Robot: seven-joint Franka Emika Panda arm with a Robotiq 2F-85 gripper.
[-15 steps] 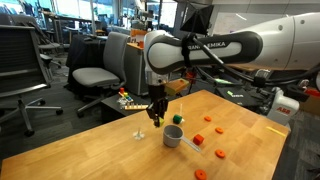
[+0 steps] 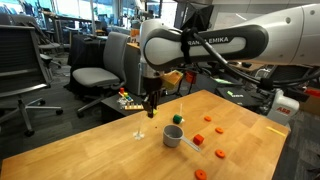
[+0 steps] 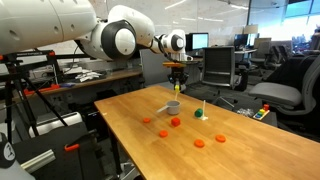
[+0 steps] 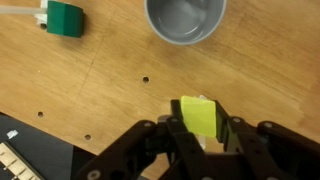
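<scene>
My gripper is shut on a small yellow block [image 4: 199, 117], whose square face shows between the dark fingers in the wrist view. The gripper [image 2: 152, 104] is above the table, on the left of a grey cup [image 2: 172, 136] in exterior view 1. From above, the open cup [image 4: 187, 15] lies apart from the fingers, at the top edge of the wrist view. Its inside looks empty there, though part is cut off.
A green block [image 4: 64, 19] with a white stick stands near the cup. Several red pieces, such as a red block [image 3: 176, 122], are scattered over the wooden table [image 2: 80, 152]. A wooden strip with small pegs [image 4: 15, 160] lies beyond the table edge. The table's left side is clear in exterior view 1.
In exterior view 1 the gripper has moved left and slightly up, away from the cup, with the yellow block still in it. The cup and the red pieces have not moved.
</scene>
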